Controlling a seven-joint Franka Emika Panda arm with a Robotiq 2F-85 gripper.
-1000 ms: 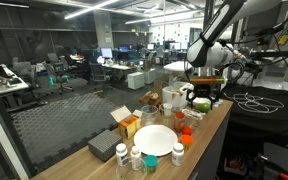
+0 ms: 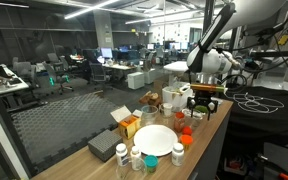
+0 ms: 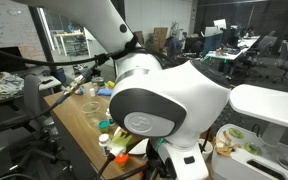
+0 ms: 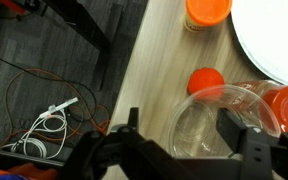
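Note:
In the wrist view a clear round cup or bowl (image 4: 219, 115) stands on the wooden table beneath my gripper. The fingers are spread well apart, with the right one overlapping the clear rim and the left one standing away from it, over the table edge. I see nothing pinched between them. From exterior view 1 the gripper (image 2: 205, 102) hangs low over the right end of the table. My arm (image 3: 164, 95) blocks much of exterior view 2, hiding the fingers there.
Close to the clear rim are a small red ball-like item (image 4: 205, 81), a red-topped jar (image 4: 286, 103) and an orange-lidded bottle (image 4: 207, 12). A white plate (image 2: 157, 140) lies mid-table, with white bottles (image 2: 178, 154) near the front edge. Cables lie on the floor beyond the edge.
In exterior view 1 my gripper has come down and slightly right toward the table's right end. The table items look unmoved.

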